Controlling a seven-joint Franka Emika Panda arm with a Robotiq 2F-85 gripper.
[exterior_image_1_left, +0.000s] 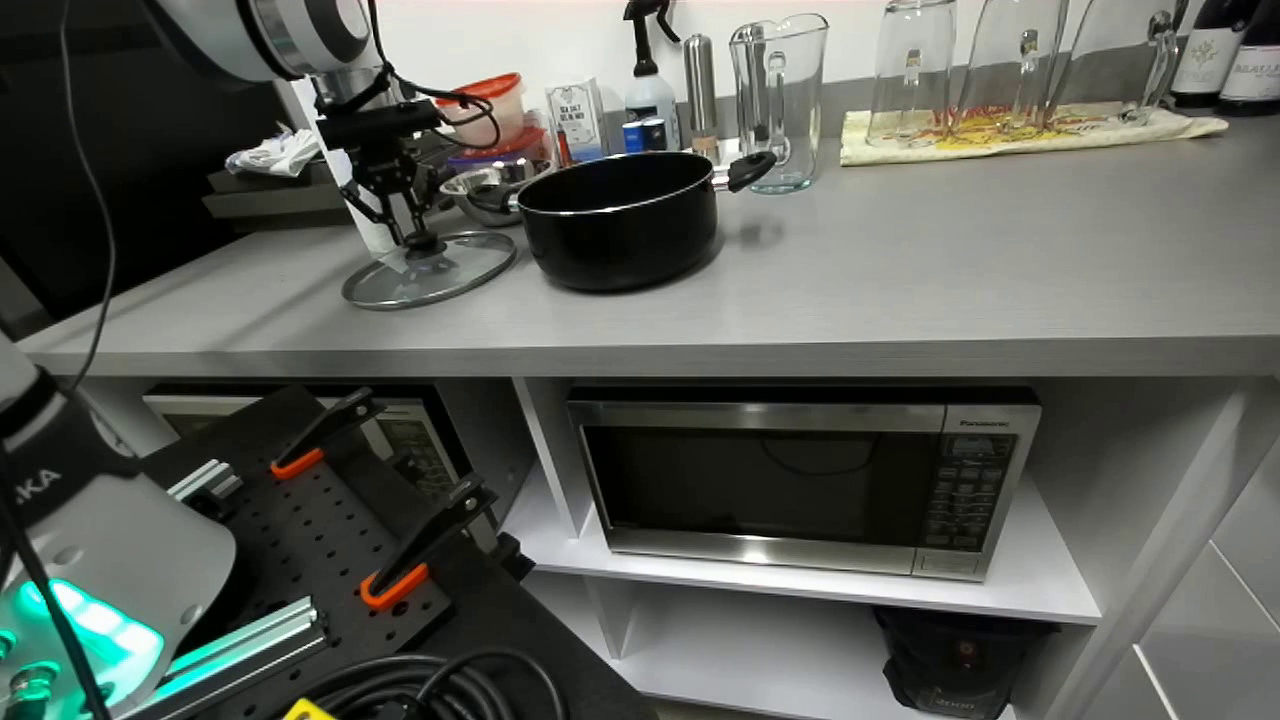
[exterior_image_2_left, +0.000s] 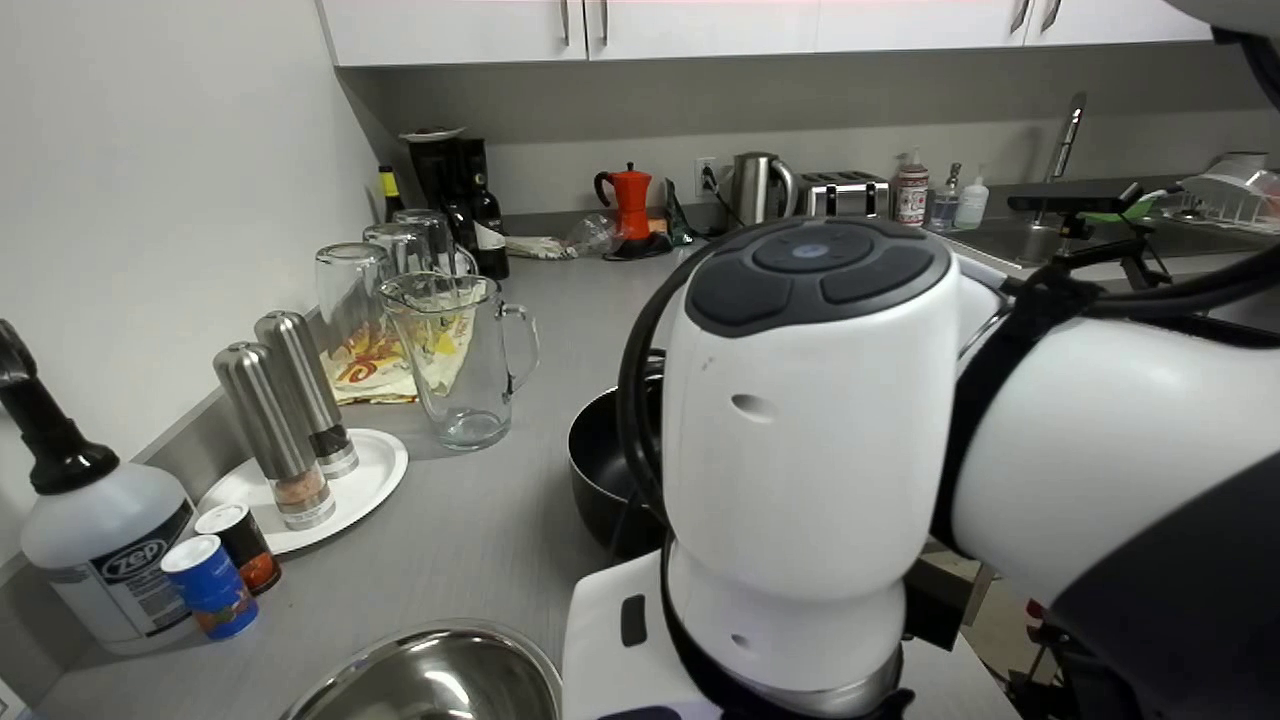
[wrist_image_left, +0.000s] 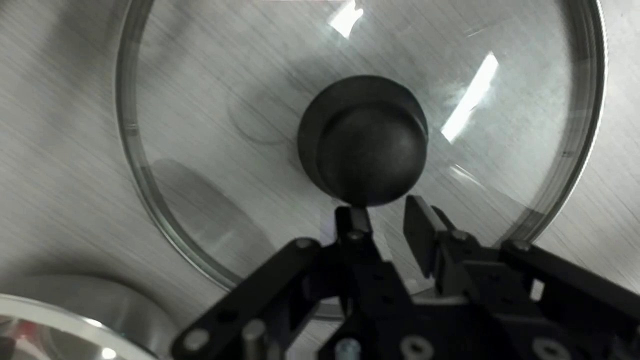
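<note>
A round glass lid (exterior_image_1_left: 396, 283) with a black knob (wrist_image_left: 372, 153) lies flat on the grey counter, left of a black pot (exterior_image_1_left: 618, 234). My gripper is over the lid, pointing down, its fingers part open with a gap between the two fingers. In the wrist view the left fingertip overlaps the near edge of the knob, while the right one sits a little to the side. Nothing appears held; whether either fingertip touches the knob I cannot tell. The arm hides the lid in exterior view 2.
Beside the lid is a steel bowl (exterior_image_2_left: 426, 678). Along the wall stand a spray bottle (exterior_image_2_left: 108, 540), two grinders on a white plate (exterior_image_2_left: 386, 474) and a glass pitcher (exterior_image_2_left: 462, 360). Counter space right of the pot is clear.
</note>
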